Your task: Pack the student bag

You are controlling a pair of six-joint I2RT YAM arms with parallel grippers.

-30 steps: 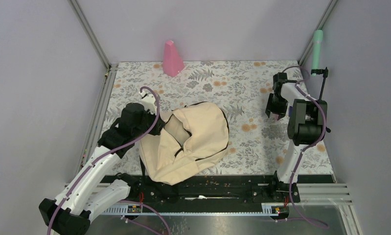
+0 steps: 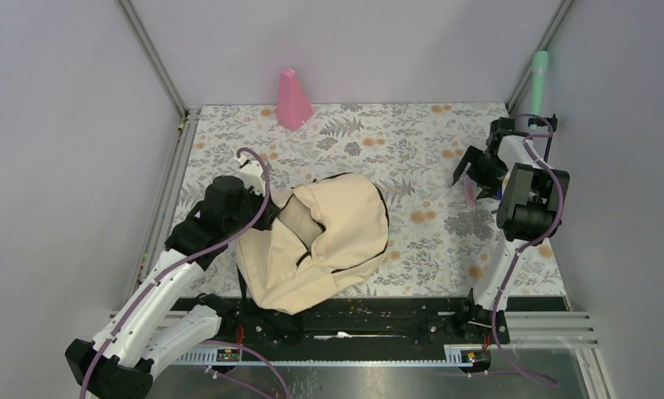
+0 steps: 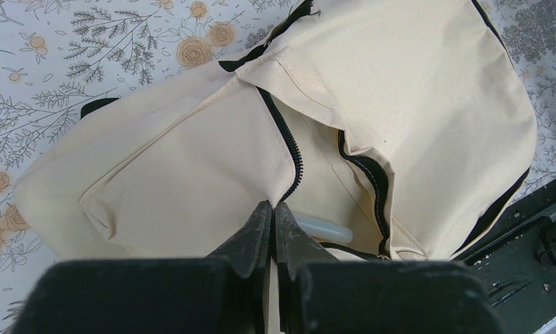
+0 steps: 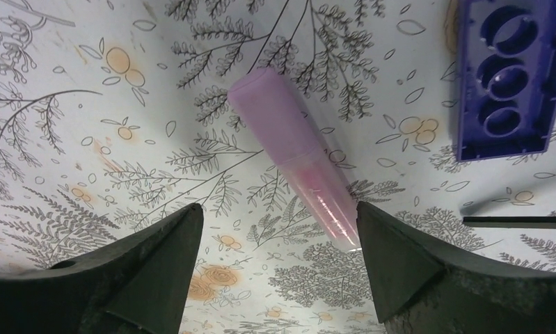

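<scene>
The cream bag (image 2: 345, 224) lies on the left half of the table, its black-zipped mouth (image 3: 330, 153) gaping. My left gripper is shut at the zipped edge, where the cloth gathers to a point between its fingertips. Inside the mouth a pale, translucent tube end (image 3: 323, 228) shows. Over at the right side, my right gripper stands open above a pink marker with a lilac cap (image 4: 275, 122). The marker lies slantwise on the table, partly between the spread fingers in the right wrist view, not gripped.
A dark blue holder with round holes (image 4: 515, 76) lies close to the marker, and a thin dark rod (image 4: 518, 222) sits below it. A pink tapered block (image 2: 292, 101) stands at the back. The table's middle right is bare.
My right gripper has swung right, with its fingers spreading. Over the last second my right gripper has moved a little to the right. The left arm and the bag have stayed still.
</scene>
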